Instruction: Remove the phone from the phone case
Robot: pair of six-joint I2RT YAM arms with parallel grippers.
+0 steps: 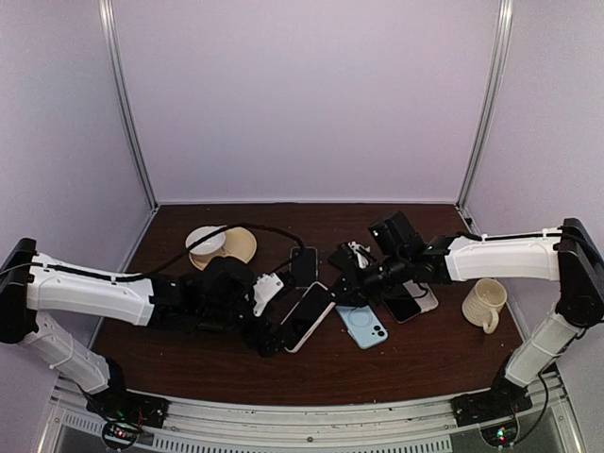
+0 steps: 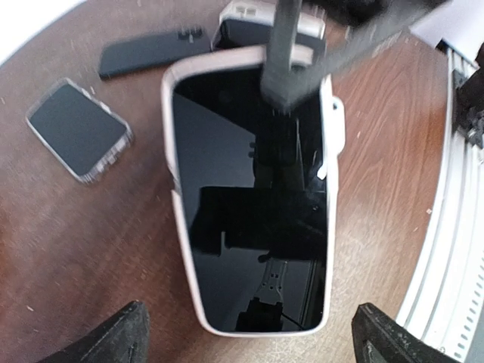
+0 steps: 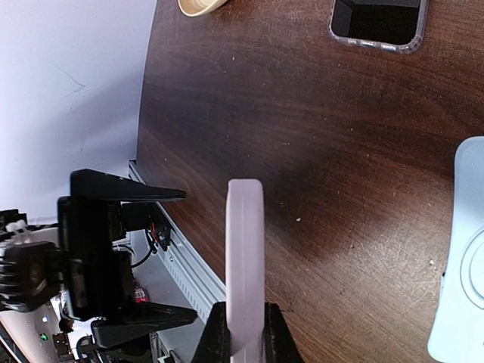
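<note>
The phone, with its black screen facing up, sits within its pale pink case (image 1: 314, 312) in the middle of the table. In the left wrist view the case's rim runs around the phone's screen (image 2: 253, 197). My left gripper is open near the lower end, its fingers apart on either side and clear of the case. Seen edge-on in the right wrist view, the cased phone (image 3: 246, 257) stands between the fingers of my right gripper, which is shut on it. Right fingers hide part of the screen's upper end.
A light blue phone or case (image 1: 362, 326) lies just right of the held one. Other dark phones (image 1: 304, 266) (image 1: 404, 302) lie behind and to the right. A mug (image 1: 484, 304) stands far right; a bowl and plate (image 1: 242, 244) sit back left. The front table is clear.
</note>
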